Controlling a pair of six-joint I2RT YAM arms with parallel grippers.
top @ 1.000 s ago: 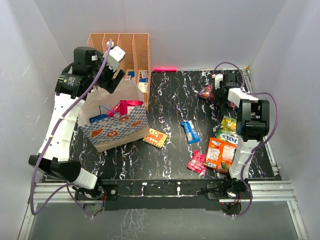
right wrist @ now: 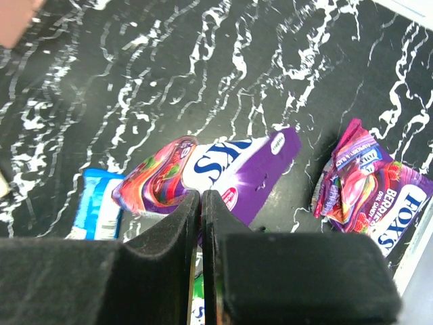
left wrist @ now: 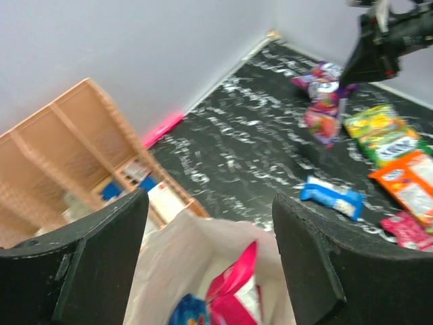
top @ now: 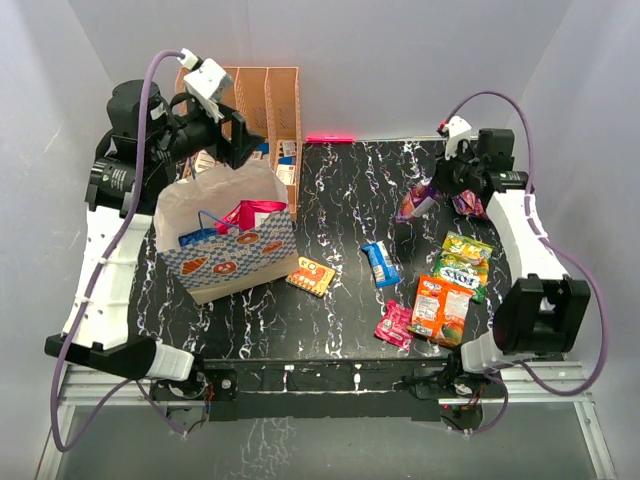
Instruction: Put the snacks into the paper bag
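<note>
A purple FOX'S candy pouch (right wrist: 216, 166) hangs from my right gripper, whose fingers are closed on its edge; in the top view the pouch (top: 415, 201) is tilted above the table. The patterned paper bag (top: 235, 270) stands upright at left, its mouth up, holding a pink packet (top: 247, 213) and a blue packet (left wrist: 190, 310). Over the bag's far side, my left gripper is open and empty. Lying on the table are another purple pouch (right wrist: 379, 193), a blue packet (top: 380, 264), an orange box (top: 311, 276), a pink packet (top: 394, 324), an orange pouch (top: 440, 310) and a yellow-green pouch (top: 462, 263).
Behind the paper bag stands an orange divided organizer (top: 268, 95) with small items in it. A bright pink stick (top: 329, 139) lies along the back edge. Table surface (top: 340, 200) between the bag and the right-hand snacks is mostly bare.
The right arm has swung outward with the purple pouch lifted off the table.
</note>
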